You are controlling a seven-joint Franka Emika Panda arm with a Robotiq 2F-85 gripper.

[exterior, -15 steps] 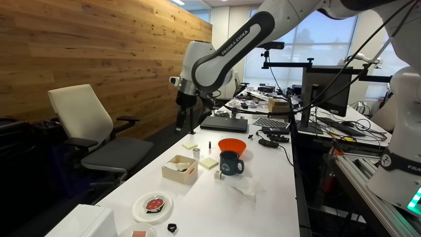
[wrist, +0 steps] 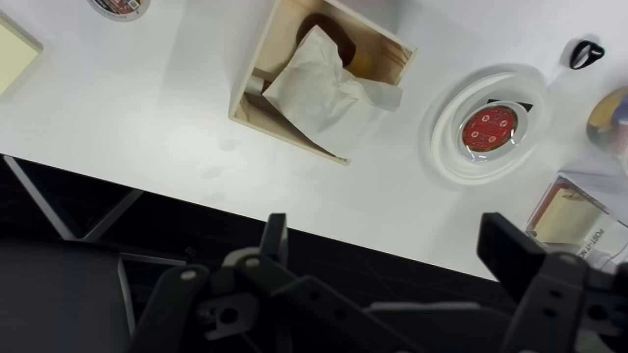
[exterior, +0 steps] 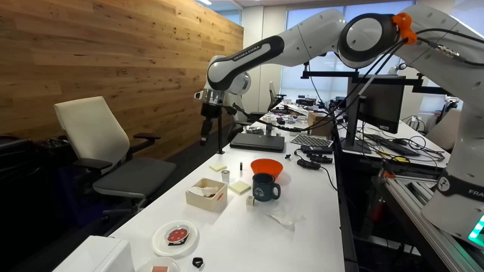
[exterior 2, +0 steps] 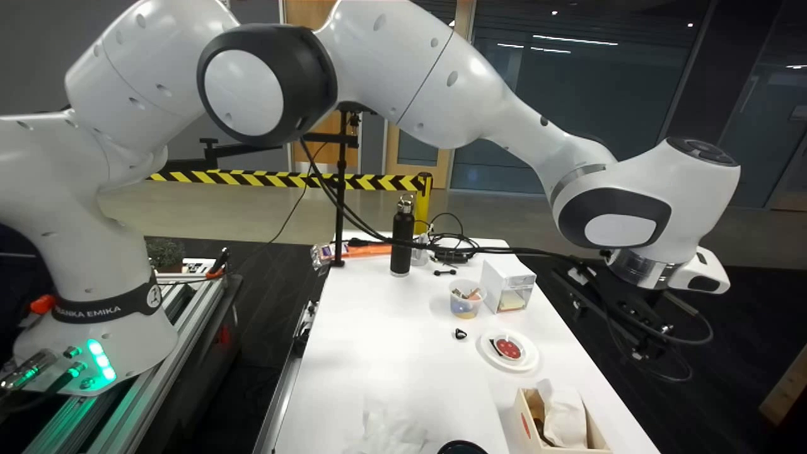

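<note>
High over the table's chair-side edge hangs my gripper, its two fingers wide apart with nothing between them. In exterior view 1 the gripper (exterior: 203,141) points downward, well clear of everything on the table. A pale wooden box (wrist: 247,88) stands below with crumpled white tissue (wrist: 321,88) and a brown item (wrist: 335,36) in it. Beside the box, a white plate (wrist: 442,144) carries a clear bowl with a red patterned disc (wrist: 489,128).
An orange bowl (exterior: 266,167), a dark mug (exterior: 262,186), sticky notes (exterior: 239,186) and a small cup (exterior: 225,176) stand past the box. Loose tissue (exterior: 284,215) lies on the table. A black bottle (exterior 2: 402,238) stands at the opposite end. The table's middle is clear.
The arm has stretched outward and its elbow has come lower in exterior view 1. The gripper has shifted slightly left and up. Objects on the table look unmoved.
</note>
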